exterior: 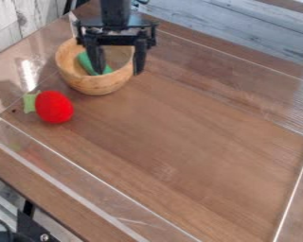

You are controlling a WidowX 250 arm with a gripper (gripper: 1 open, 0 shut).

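Note:
My gripper (pixel 117 59) is open and hangs over the wooden bowl (pixel 99 83) at the upper left, its two fingers spread across the bowl's inside. A green object (pixel 87 60) lies in the bowl, partly hidden behind the gripper. A red strawberry-like object (pixel 54 108) with a green top lies on the table in front of the bowl, to its left. Whether the fingers touch the bowl or the green object I cannot tell.
The wooden table (pixel 192 161) is clear across the middle and right. Clear raised edges run along its front left and right sides.

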